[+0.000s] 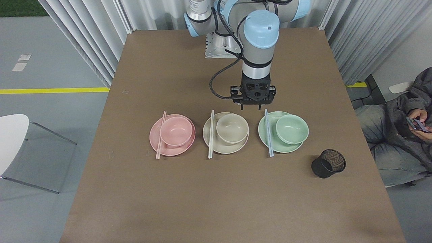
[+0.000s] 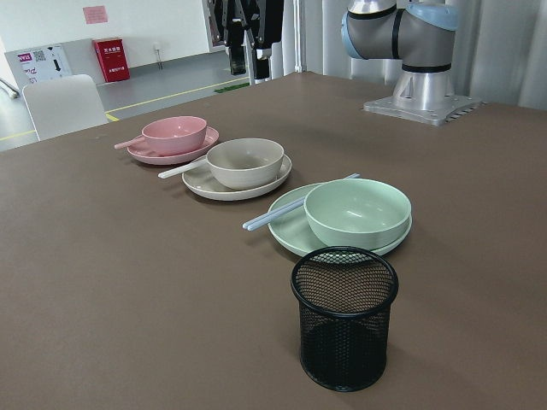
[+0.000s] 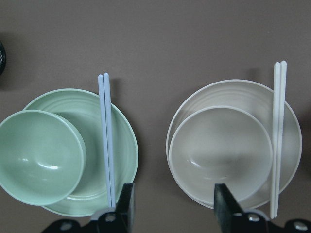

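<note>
Three place settings stand in a row: pink bowl on a pink plate with pink chopsticks; cream bowl on a cream plate with white chopsticks; green bowl on a green plate with pale blue chopsticks. A black mesh holder stands at the front right, seemingly empty. My gripper hangs open just behind the cream and green settings; the wrist view looks down on both, with nothing between the fingertips.
The table is otherwise clear in front and behind the settings. A white chair stands off the left side; a seated person holding a phone is at the right, beside the table edge.
</note>
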